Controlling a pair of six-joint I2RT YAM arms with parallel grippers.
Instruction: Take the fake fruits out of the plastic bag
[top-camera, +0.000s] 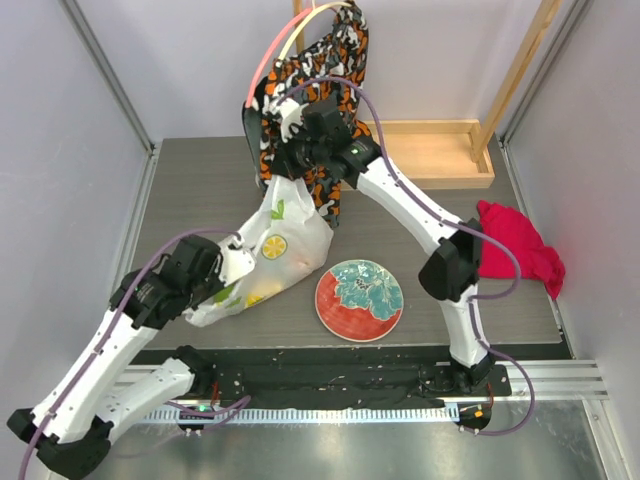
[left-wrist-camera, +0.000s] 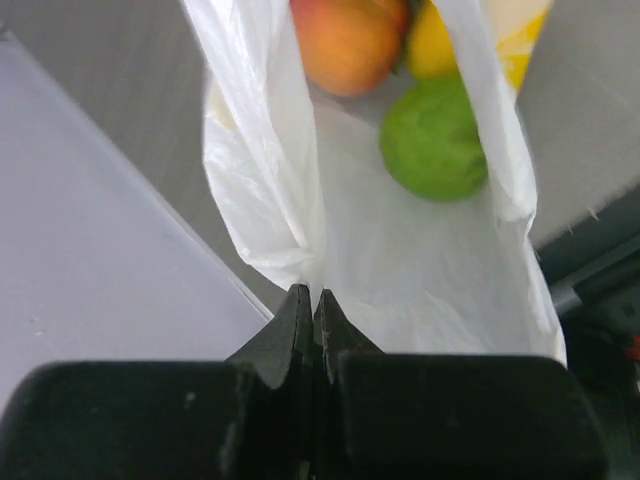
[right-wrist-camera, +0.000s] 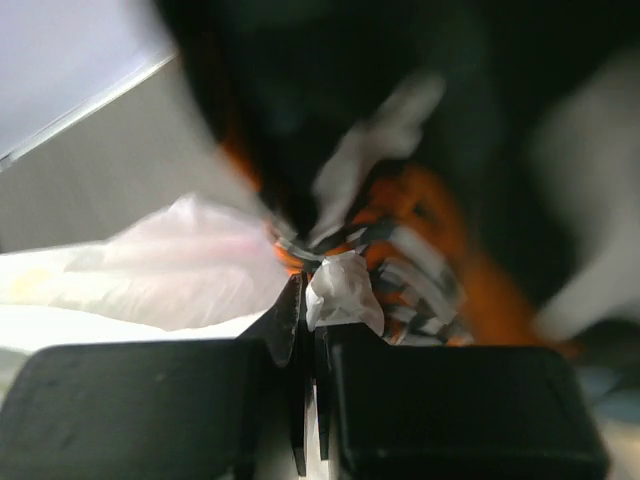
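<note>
The white plastic bag (top-camera: 300, 248) lies stretched between my two grippers in the top view. My left gripper is shut on the edge of its mouth. Past those fingertips the bag gapes, showing a green fruit (left-wrist-camera: 432, 140), an orange-red round fruit (left-wrist-camera: 350, 42) and a yellow one (left-wrist-camera: 430, 48) inside. In the right wrist view, my right gripper is shut on a bunched piece of the bag at its far end, close against the patterned cloth. Any other fruits are hidden by the plastic.
A red plate with a teal flower (top-camera: 355, 318) lies right of the bag. The orange, black and white patterned cloth bag (top-camera: 340, 60) hangs at the back. A wooden tray (top-camera: 440, 150) and a red cloth (top-camera: 515, 240) occupy the right side. Bare table shows at left.
</note>
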